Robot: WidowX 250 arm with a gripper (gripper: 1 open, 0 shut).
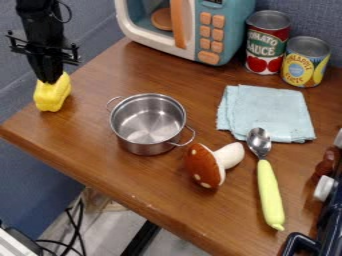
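My black gripper [48, 74] is at the upper left, pointing down over a yellow block-like object [52, 93] at the table's left edge. Its fingertips reach the top of that object; whether they are closed on it I cannot tell. A steel pot [147, 123] stands near the middle of the wooden table [127, 170].
A toy microwave [201, 30], a tomato can [266, 50] and a yellow can [306, 62] stand at the back. A blue cloth [266, 108], toy mushroom [209, 166], spoon [265, 159] with yellow handle and dark bottles at the right edge surround free space.
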